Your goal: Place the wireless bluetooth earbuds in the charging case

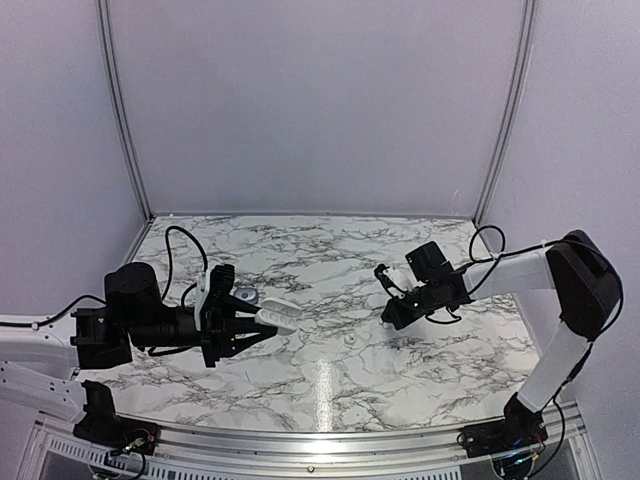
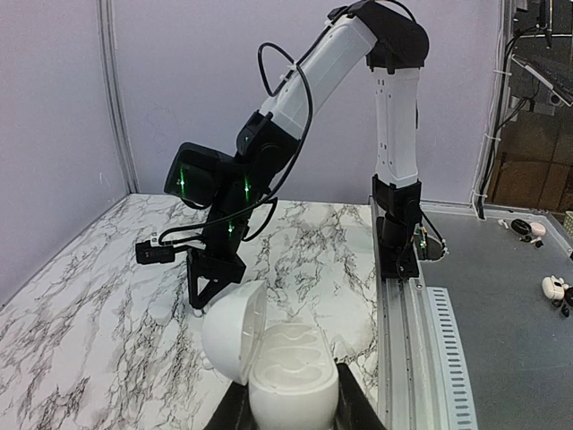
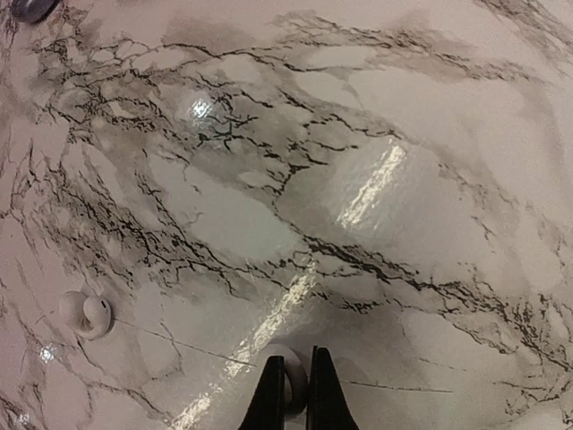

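My left gripper is shut on the white charging case, holding it above the table with its lid up. Its two earbud hollows show empty in the left wrist view. Low over the table, the fingers of my right gripper are close together and shut. A white earbud shows right at those fingertips, partly covered by them; whether it is gripped or just behind them is unclear. Another white earbud lies on the marble surface, to the left in the right wrist view.
A small blue-grey round object rests on the table behind the left gripper. Bare marble tabletop stretches across the back and the front. Beyond the metal rail, several small items lie on a grey surface.
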